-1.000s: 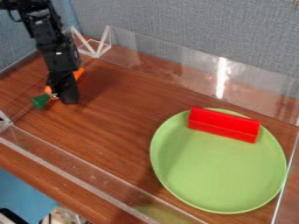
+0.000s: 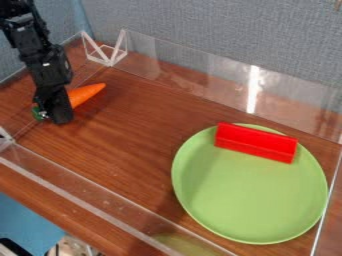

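Note:
My black gripper is low on the left side of the wooden table, over an orange carrot with a green top. The carrot's tip sticks out to the right behind the gripper, and its top is mostly hidden by the fingers. Whether anything is between the fingers I cannot tell. On the right, a green plate holds a red block near its back edge.
Clear walls edge the table, with a white bracket at the back left. The middle of the table is clear.
The gripper has moved left, uncovering more of the carrot's orange body and covering more of its green top. The plate and red block are unchanged.

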